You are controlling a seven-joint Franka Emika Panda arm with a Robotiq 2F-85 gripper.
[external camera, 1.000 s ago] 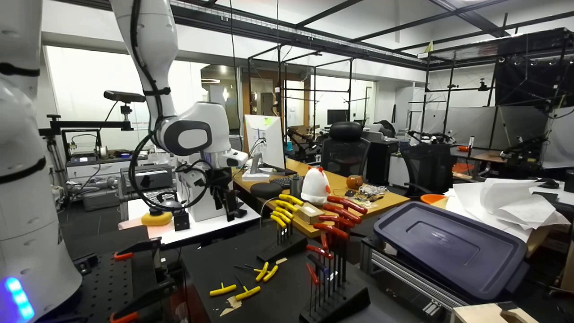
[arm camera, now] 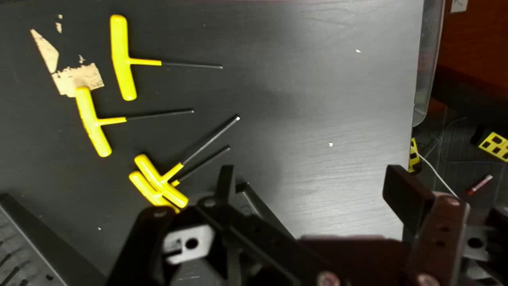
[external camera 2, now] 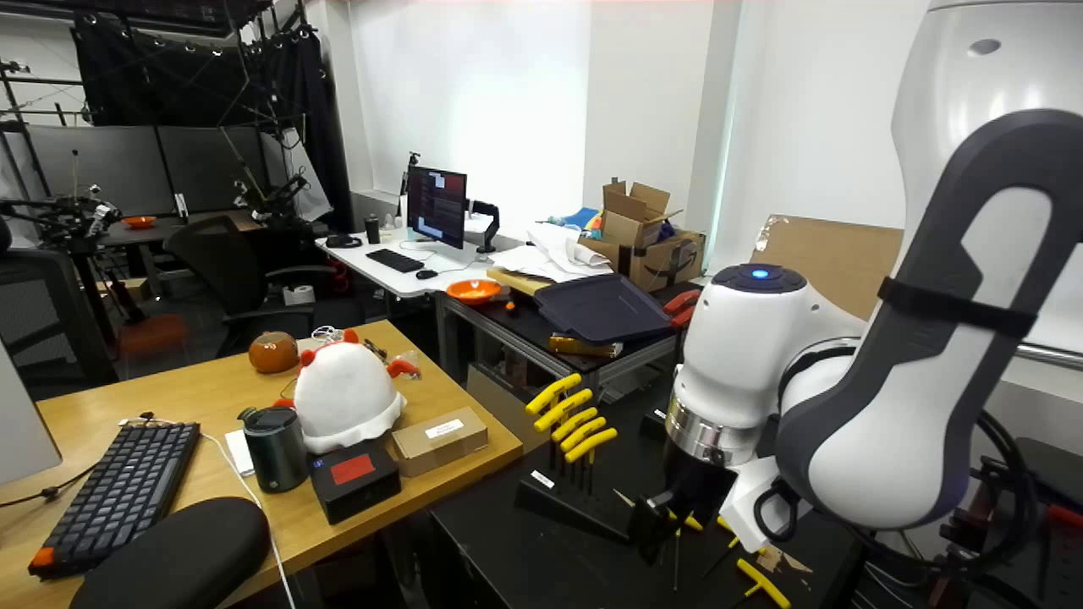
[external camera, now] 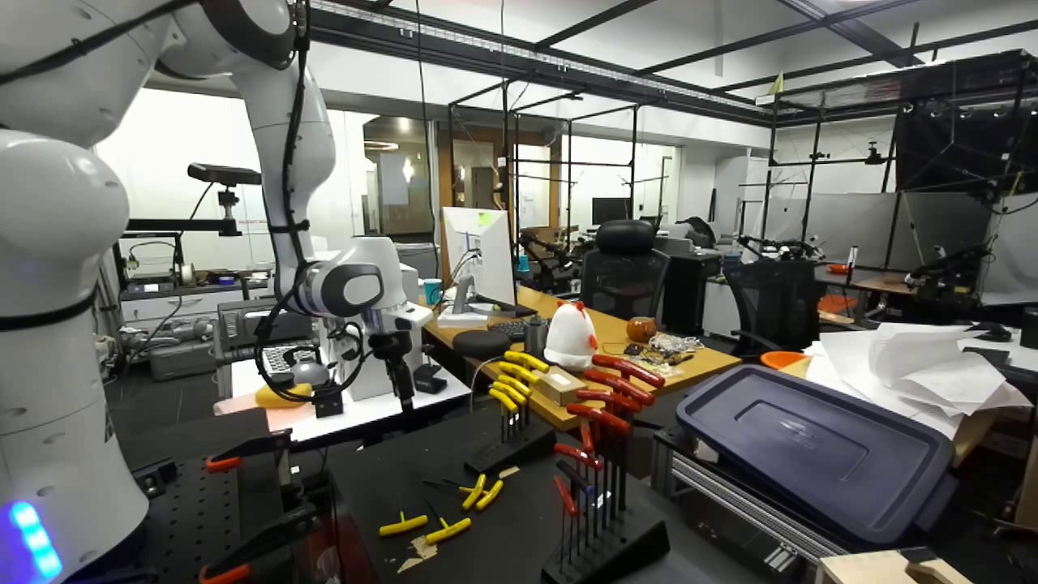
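Observation:
My gripper is open above the black table [arm camera: 304,95], its fingers wide apart with nothing between them. In the wrist view, several yellow T-handle hex keys lie left of the gap. One key [arm camera: 123,57] is farthest up, and another key [arm camera: 93,121] rests below it by some torn tape. A pair lies close together near the left finger: a longer upper key [arm camera: 160,181] and a lower key [arm camera: 145,186] partly beneath it. Exterior view 1 shows a black stand [external camera: 521,449] with yellow-handled keys upright in it.
A second stand [external camera: 613,550] holds red-handled keys at the table's near right side. Beyond the table are a wooden desk [external camera: 696,368] with a white plush toy [external camera: 570,341] and a dark blue lid [external camera: 808,448]. The table's middle, in the wrist view, is bare.
The arm has lowered, and its hand has shifted slightly left and farther from exterior camera 1. Loose keys and both stands look unmoved.

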